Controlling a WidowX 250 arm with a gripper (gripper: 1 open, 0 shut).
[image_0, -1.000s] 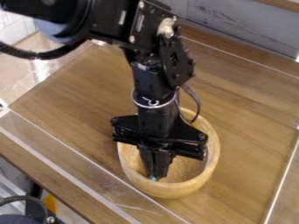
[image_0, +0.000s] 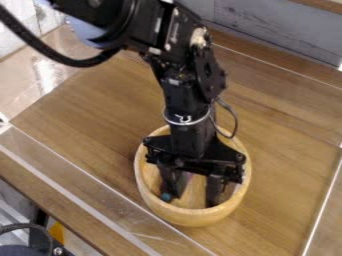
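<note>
My black gripper (image_0: 194, 185) reaches down into a round wooden bowl (image_0: 201, 215) on the wooden table. The fingers are lowered inside the bowl and appear spread apart. A small teal bit shows by the left finger; whether it is an object or part of something else is unclear. The gripper body hides much of the bowl's inside.
The table (image_0: 80, 120) has free room left and right of the bowl. Its front edge runs along the lower left, with cables below. A grey wall or ledge borders the back.
The gripper has shifted slightly right within the bowl, and its fingers now look farther apart than about a second ago.
</note>
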